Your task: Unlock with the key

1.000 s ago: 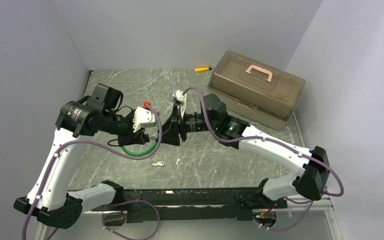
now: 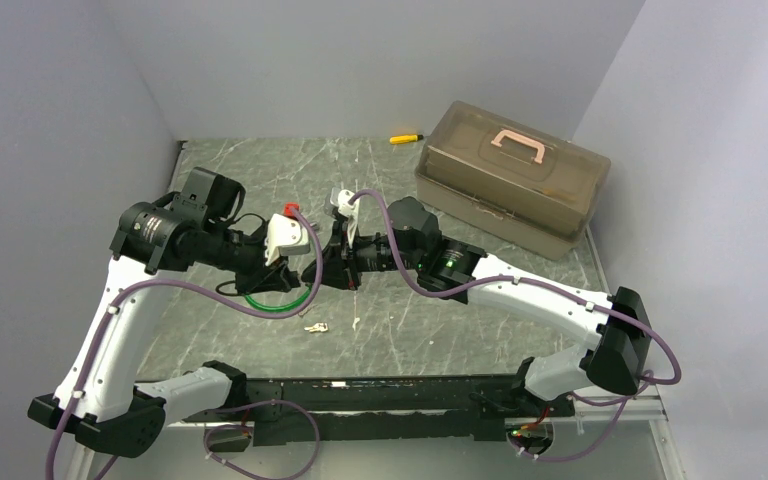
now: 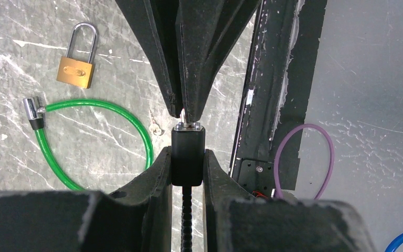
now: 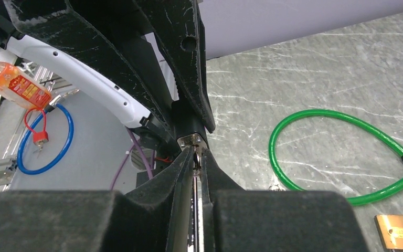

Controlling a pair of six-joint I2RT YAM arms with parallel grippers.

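Observation:
A black lock body (image 3: 187, 157) on a dark braided cable sits between the fingers of my left gripper (image 2: 286, 276), which is shut on it. Facing it, my right gripper (image 2: 310, 274) is slightly open around a small metal key (image 4: 196, 164). In the right wrist view the key meets the lock's metal end face (image 4: 188, 140); how deep its blade sits cannot be told. The left wrist view shows the right fingertips (image 3: 192, 107) close against that end. Both grippers are held above the tabletop.
On the marble top lie a green cable lock (image 3: 105, 104), a brass padlock (image 3: 75, 71) and loose keys (image 2: 316, 328). A brown toolbox (image 2: 510, 165) stands at the back right, a yellow-handled tool (image 2: 404, 139) beside it. The table's front right is mostly clear.
My right gripper has shifted slightly left toward the lock, and its wrist has turned a little. The left arm looks still.

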